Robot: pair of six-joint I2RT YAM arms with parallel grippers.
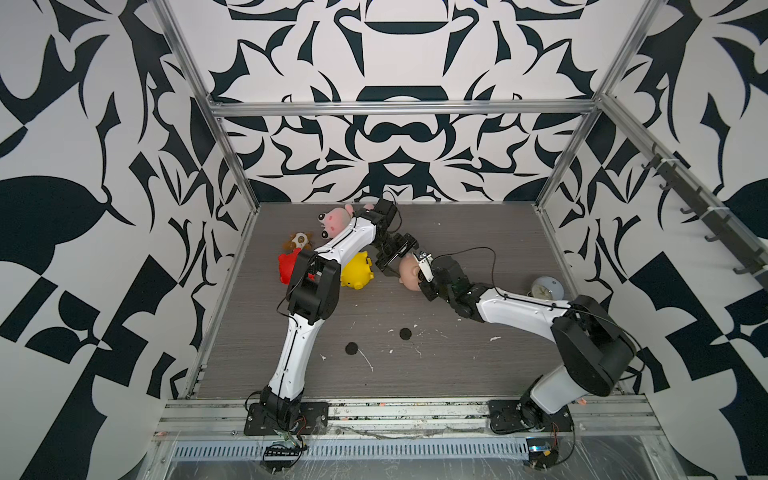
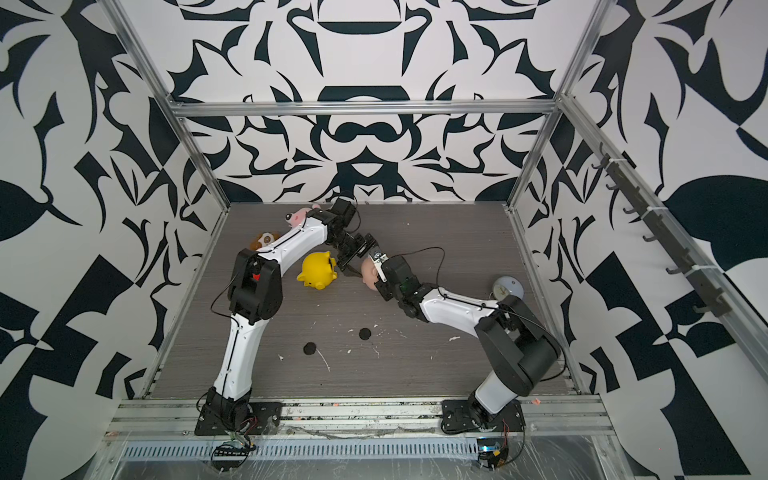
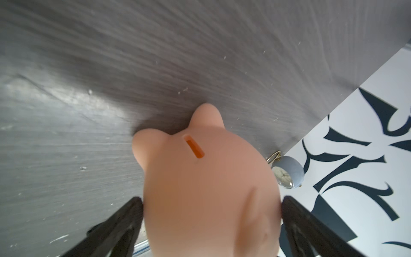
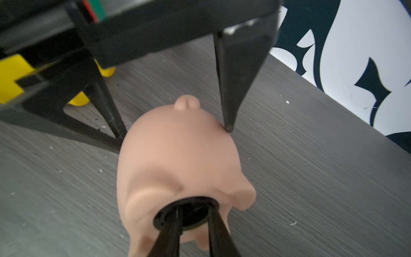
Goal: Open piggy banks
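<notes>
A peach piggy bank lies in the middle of the table, with a black ring round its underside opening; the left wrist view shows its coin slot (image 3: 193, 146). My left gripper is open, its fingers on either side of the bank's body, touching or very close. My right gripper has both fingertips at the opening, apparently just inside, part open with a small gap between them. Two black discs (image 1: 405, 333) lie flat on the front of the table.
A yellow piggy bank (image 1: 357, 272), a red one (image 1: 288, 268), a pink soft toy (image 1: 336, 224) and a brown toy (image 1: 298, 241) stand left and behind. A small clock (image 3: 289, 171) is at the right edge. The front middle is mostly clear.
</notes>
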